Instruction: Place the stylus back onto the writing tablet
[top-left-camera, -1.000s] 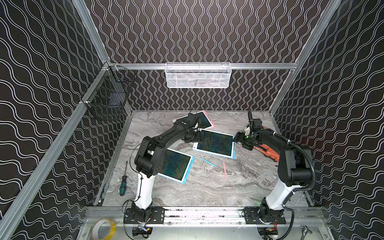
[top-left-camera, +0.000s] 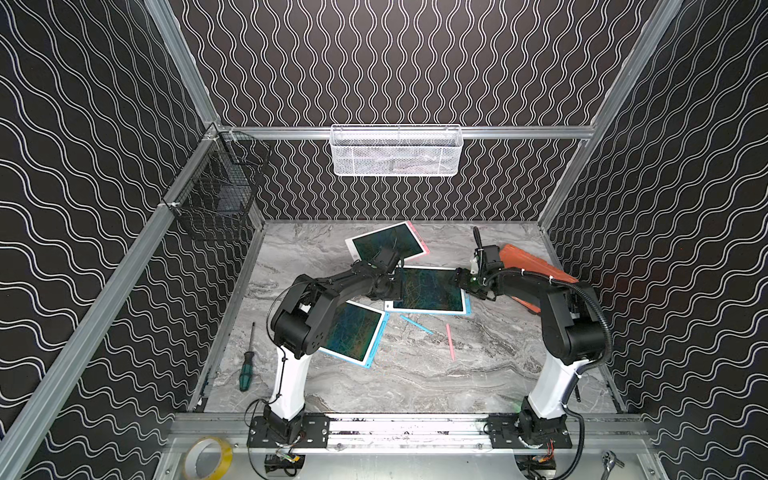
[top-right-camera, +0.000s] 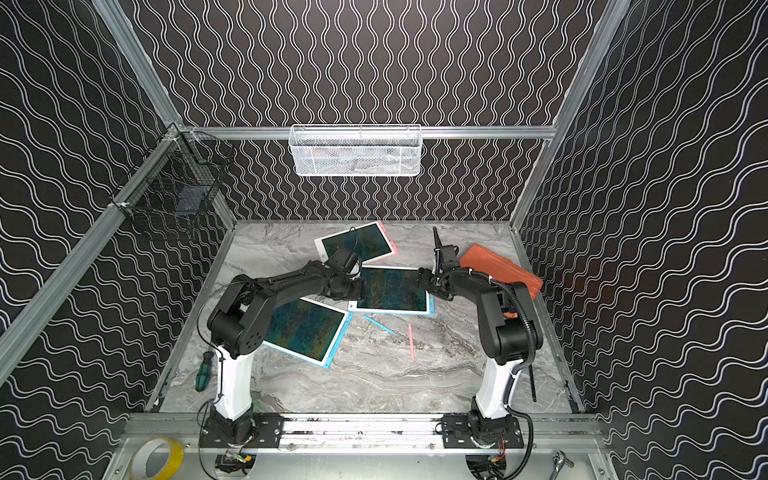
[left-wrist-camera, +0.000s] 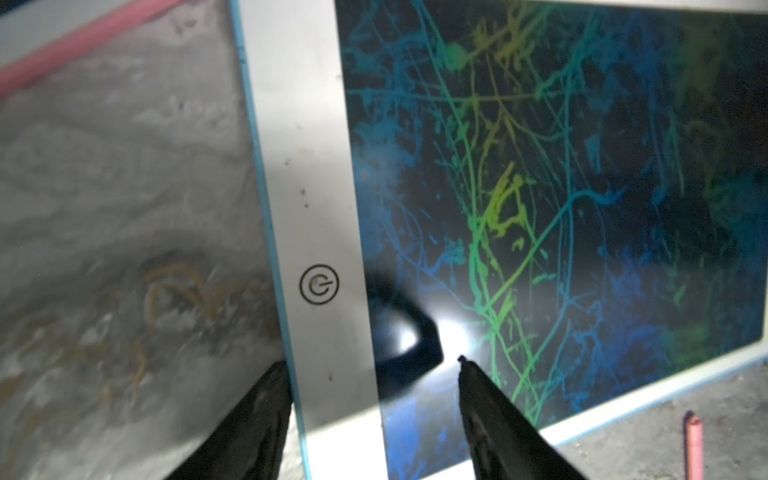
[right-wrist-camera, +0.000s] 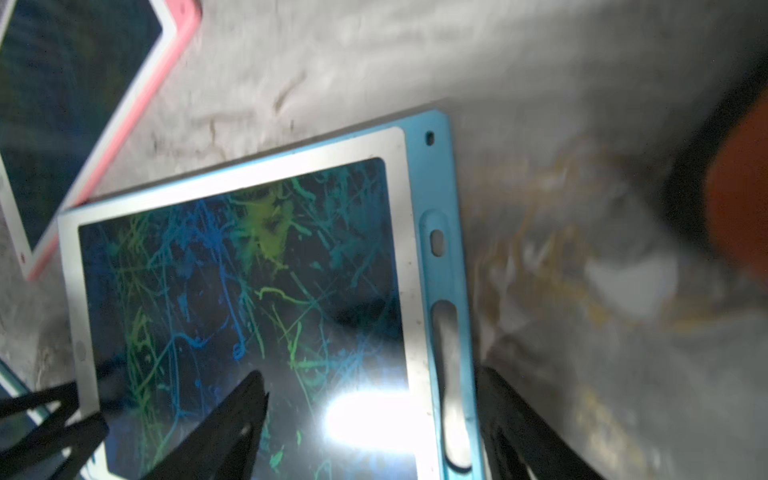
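The middle writing tablet (top-left-camera: 432, 289) has a white frame and a blue holder strip along its right edge; the strip's long slot (right-wrist-camera: 452, 384) holds nothing. My left gripper is open at the tablet's left end, its fingers on either side of the white border. Over the right end, my right gripper is also open, with the strip between its fingers. Whether either touches the tablet I cannot tell. In front lie a blue stylus (top-left-camera: 416, 324) and a pink stylus (top-left-camera: 450, 341) on the table.
A blue-edged tablet (top-left-camera: 352, 332) lies front left, partly under the left arm. Behind is a pink-edged tablet (top-left-camera: 392, 240). An orange case (top-left-camera: 528, 264) sits at the right, a screwdriver (top-left-camera: 246, 368) at far left. The front middle is otherwise clear.
The middle tablet has turned, so its long edges now run nearly level across the table. My left gripper came slightly forward, and the right one moved left onto the tablet's right end.
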